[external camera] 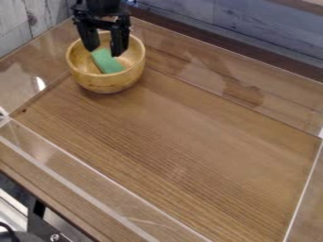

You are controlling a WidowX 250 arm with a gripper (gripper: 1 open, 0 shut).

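Observation:
A yellow-tan bowl [109, 80] sits at the back left of the wooden table, holding a green oblong object [106, 60]. My black gripper [104, 47] reaches down from the top of the view into the bowl, open, its fingers on either side over the green object's upper end. Whether they touch it is too small to tell.
The wooden table [202, 151] is clear to the right and in front. Walls or raised edges border it at the back and left. Dark cabling lies at the bottom left corner.

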